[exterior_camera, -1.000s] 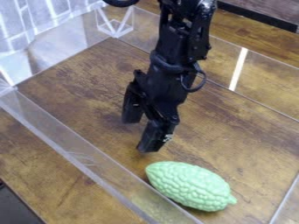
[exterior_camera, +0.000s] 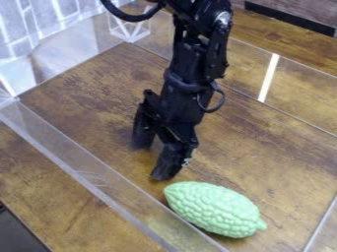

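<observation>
A black robot arm comes down from the top to my gripper, which sits low over the wooden board in the middle of the view, its two dark fingers spread apart. Whether anything dark lies between them is hard to tell. A pale green bumpy gourd-like object lies at the bottom right, a short way in front of the gripper and apart from it.
Clear plastic walls edge the wooden floor on the left, back and right. A white strip is at the back right. The floor left and right of the gripper is clear.
The arm and gripper have shifted very slightly to the left. The green object has not moved.
</observation>
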